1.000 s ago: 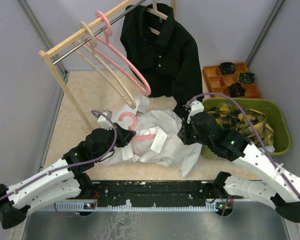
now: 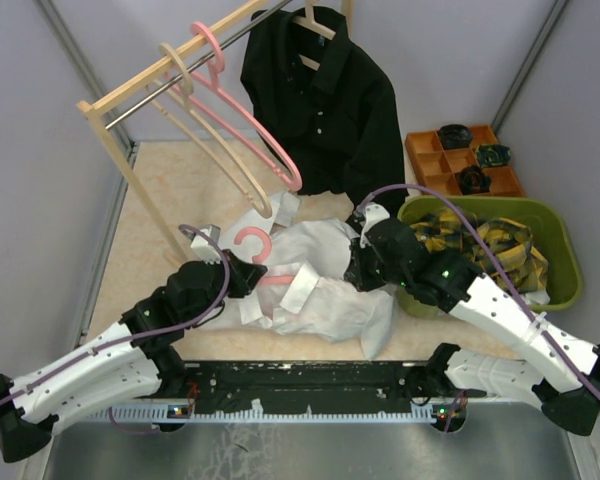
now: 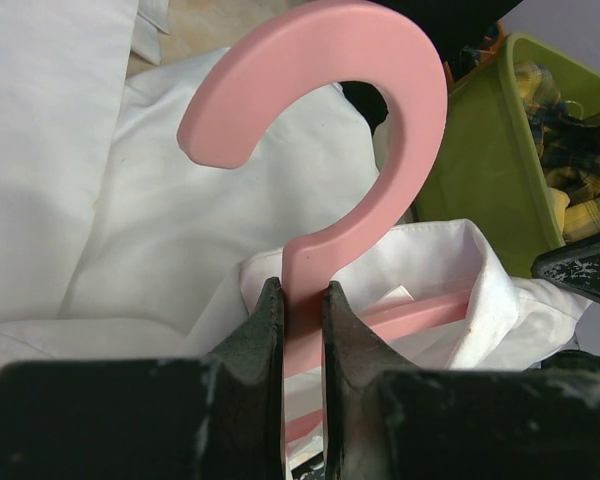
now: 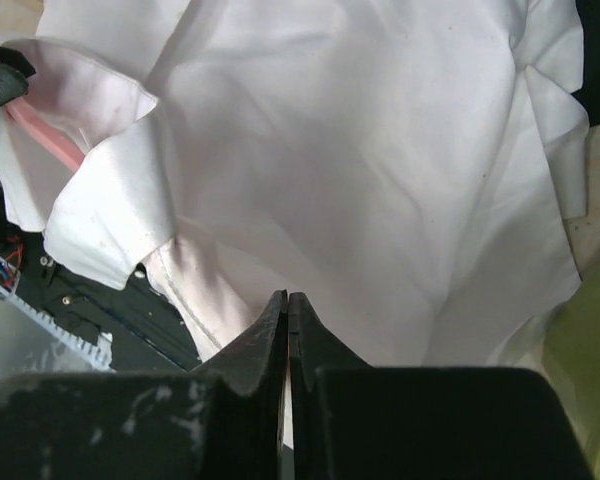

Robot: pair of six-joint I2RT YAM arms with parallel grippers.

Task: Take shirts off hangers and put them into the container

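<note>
The white shirt [image 2: 325, 245] lies rumpled on the table, with a pink hanger [image 3: 410, 120] partly inside its collar [image 3: 492, 300]. My left gripper is shut on the hanger's neck, just under the hook, which stands clear of the cloth. One pink hanger arm [image 4: 45, 135] runs into the collar opening; its far end is hidden by fabric. Over the right part of the shirt, my right gripper is shut, fingertips together against or just above the white cloth. Nothing clearly shows between them; contact cannot be told.
A wooden rack [image 2: 130, 90] with empty hangers stands at the back left. A black shirt [image 2: 325, 110] hangs behind. To the right are a green bin [image 2: 570, 250] with plaid cloth and an orange compartment box [image 2: 425, 160].
My right gripper has shifted left over the shirt. The collar flap has slid left along the hanger arm. My left gripper has hardly moved.
</note>
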